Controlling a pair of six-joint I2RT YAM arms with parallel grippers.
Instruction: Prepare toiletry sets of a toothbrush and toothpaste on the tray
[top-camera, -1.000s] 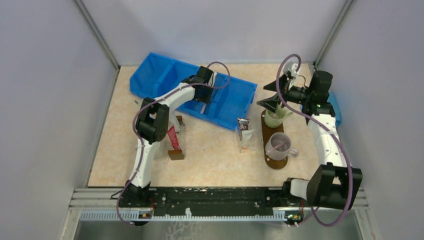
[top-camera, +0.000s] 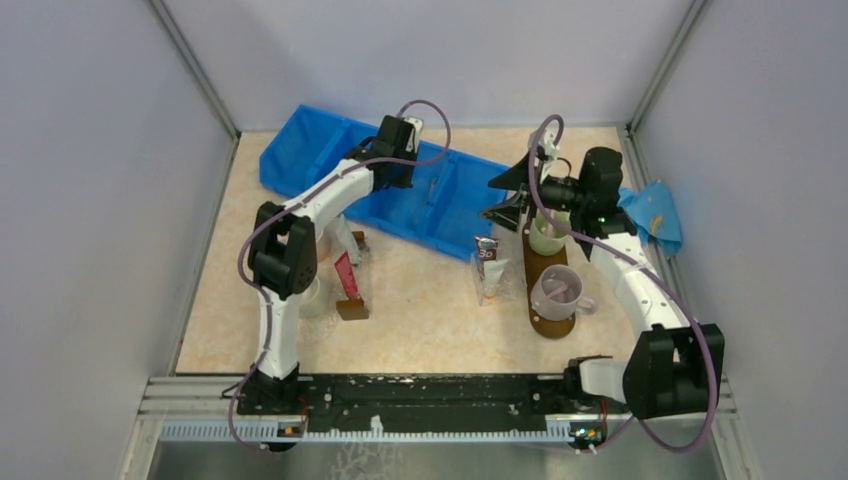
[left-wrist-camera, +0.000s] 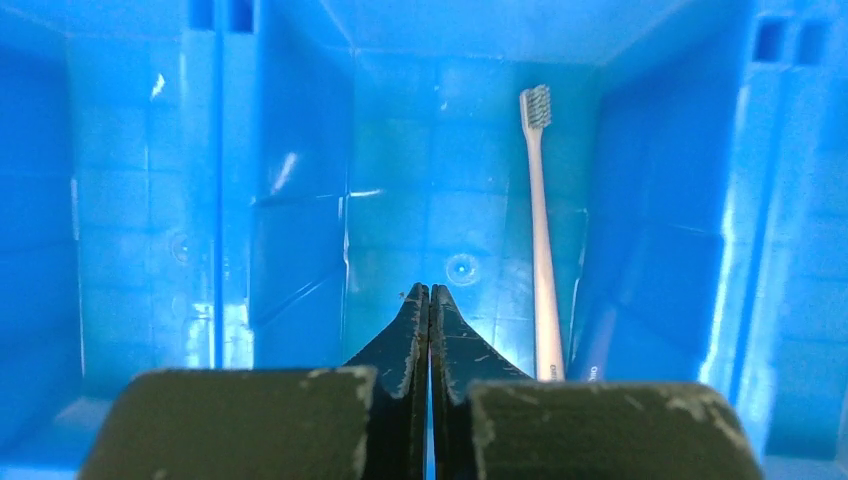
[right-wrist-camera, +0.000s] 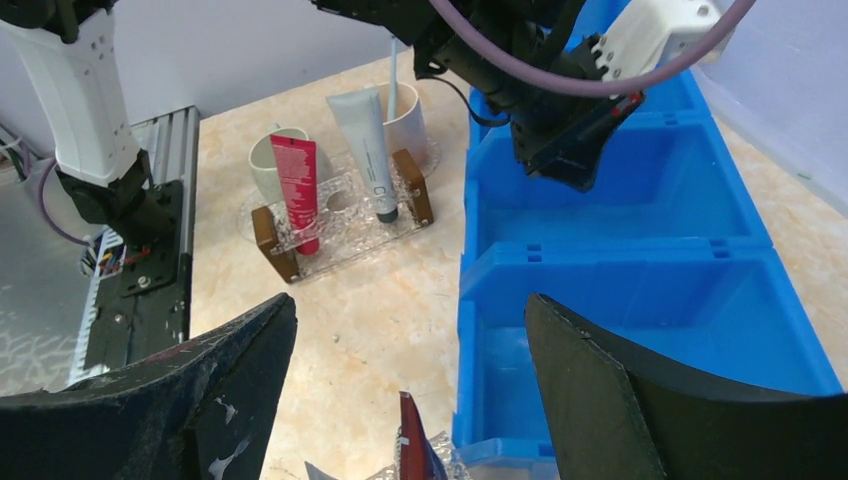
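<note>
On the floor of the middle compartment of the blue tray (top-camera: 468, 200) lies a pink toothbrush (left-wrist-camera: 541, 240), grey bristles at the far end. Above that compartment, to the left of the brush, my left gripper is shut with nothing showing between its tips. My right gripper (top-camera: 497, 203) stands open over the tray's right end, empty. A red toothpaste tube (right-wrist-camera: 298, 185) and a grey-white one (right-wrist-camera: 364, 145) stand in a clear holder on the left. On the right, dark and white tubes (top-camera: 490, 265) stand in another clear holder.
A green cup (top-camera: 547, 238) and a lilac mug (top-camera: 558, 293) stand on a brown board (top-camera: 538, 268) at the right. A blue cloth (top-camera: 655, 218) lies by the right wall. Open table lies between the two tube holders.
My left arm has risen and shifted left, away from the toothbrush, which stays in the tray. My right gripper has moved left from above the green cup to the tray's right end.
</note>
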